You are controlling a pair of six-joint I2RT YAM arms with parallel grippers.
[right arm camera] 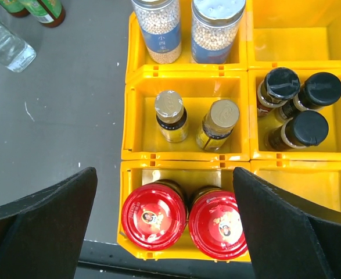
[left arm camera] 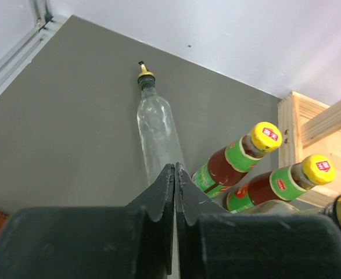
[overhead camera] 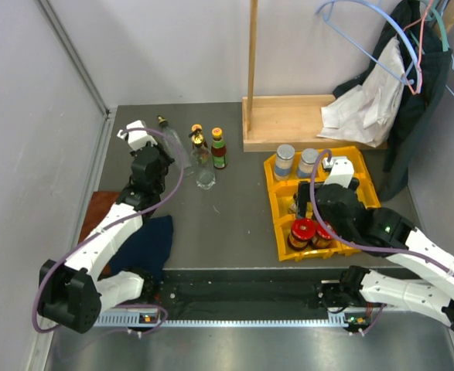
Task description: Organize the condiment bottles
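A clear glass bottle (left arm camera: 158, 131) with a gold and black spout lies on its side on the grey table, its spout toward the back wall. My left gripper is shut with nothing showing between its fingers; in the wrist view its tips overlap the bottle's lower end. A second clear bottle (overhead camera: 203, 166) stands to the right, near two yellow-capped sauce bottles (left arm camera: 228, 163) (overhead camera: 219, 151). Over the front of the yellow organizer (right arm camera: 185, 156), my right gripper hangs open and empty above two red-lidded jars (right arm camera: 154, 216) (right arm camera: 218, 224).
Two silver-lidded shakers (right arm camera: 158, 32), two small bottles (right arm camera: 171, 116) and several black-capped bottles (right arm camera: 307, 128) fill other compartments. A wooden stand (overhead camera: 288, 124) is at the back. Dark cloth (overhead camera: 145, 247) lies front left. The table's middle is clear.
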